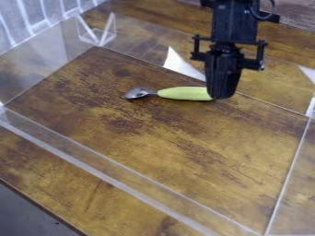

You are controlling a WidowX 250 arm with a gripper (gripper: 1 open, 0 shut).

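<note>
A spoon with a silver bowl and a pale yellow-green handle [180, 93] lies on the wooden board inside a clear-walled enclosure. My black gripper [223, 90] hangs from the top right with its tips at the right end of the handle, hiding that end. The gripper looks shut; whether it touches the handle I cannot tell.
Clear plastic walls [123, 164] border the work area on several sides. The wooden surface [147, 161] in front of the spoon is bare. A white railing [28, 20] stands at the back left.
</note>
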